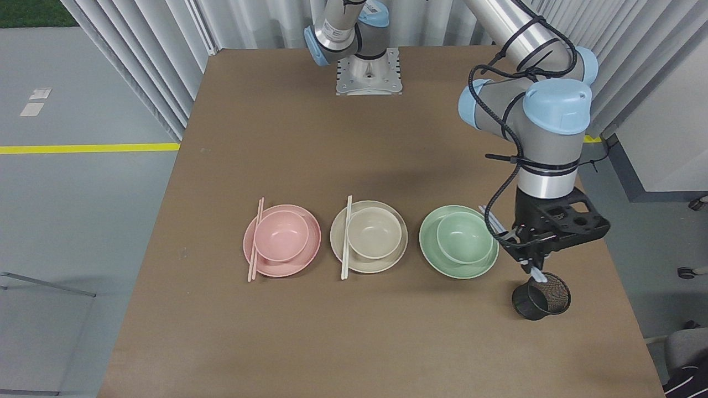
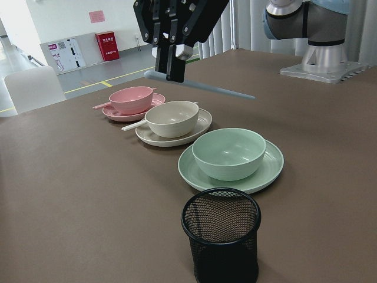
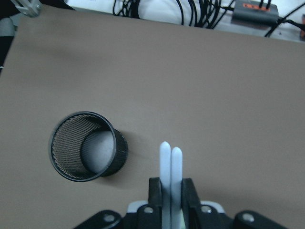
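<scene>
My gripper is shut on a pair of pale chopsticks (image 3: pixel 165 160), held level above the table; in the left view they (image 2: pixel 218 89) jut out over the bowls. A black mesh cup (image 3: pixel 88 147) stands empty just beside and below them, at the table's right in the front view (image 1: pixel 541 297). A green bowl (image 1: pixel 464 237) on a green plate (image 1: pixel 448 266) sits behind the cup. A cream bowl (image 1: pixel 374 232) and a pink bowl (image 1: pixel 282 235) on matching plates each have chopsticks on their left.
My arm (image 1: pixel 369 73) stands at the table's back edge. The front and left of the table (image 1: pixel 298 345) are clear. In the wrist view, cables and a grey box (image 3: pixel 255 13) lie beyond the table edge.
</scene>
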